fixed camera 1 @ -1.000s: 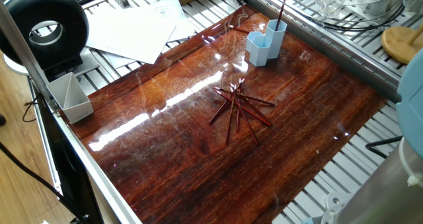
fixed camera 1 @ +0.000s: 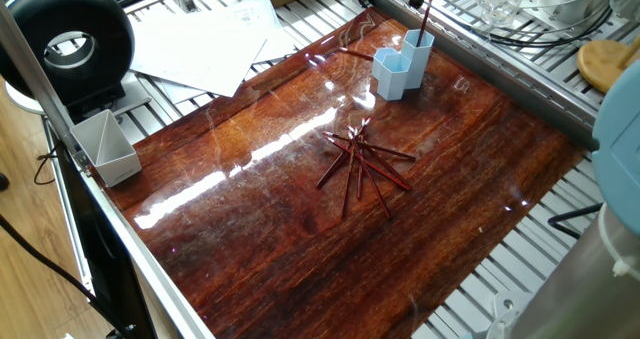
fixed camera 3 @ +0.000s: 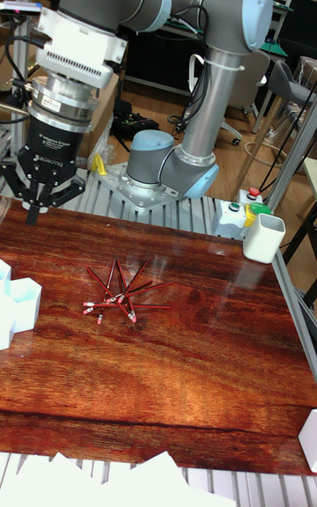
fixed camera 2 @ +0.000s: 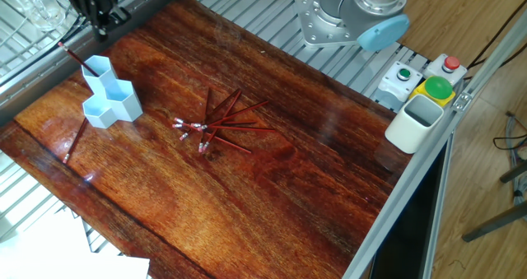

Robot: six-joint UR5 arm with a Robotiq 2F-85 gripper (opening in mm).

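Observation:
Several thin dark-red sticks with pale ends, pencil-like, lie in a crossed heap (fixed camera 1: 362,164) on the wooden board. A light-blue holder (fixed camera 2: 114,104) made of joined hexagonal cups stands near the board's edge. One stick (fixed camera 1: 425,21) leans upright in a cup, its upper end sticking out. Another stick (fixed camera 2: 76,141) lies flat beside the holder. My black gripper (fixed camera 3: 33,214) hangs above the board edge near the holder, pointing down. Its linkages bulge outward and the tips come together; nothing shows between them. In exterior view 1 only its lower end shows at the top edge.
A white open box (fixed camera 1: 107,149) stands at one board corner, a white cup (fixed camera 2: 414,123) at another, next to button boxes (fixed camera 2: 399,80). Paper sheets (fixed camera 1: 200,44) lie off the board. A metal rail (fixed camera 1: 500,59) runs behind the holder. Much of the board is clear.
In exterior view 1 my gripper's lower end has come farther into view at the top edge, moving right and slightly down. The heaped sticks and the holder have not moved.

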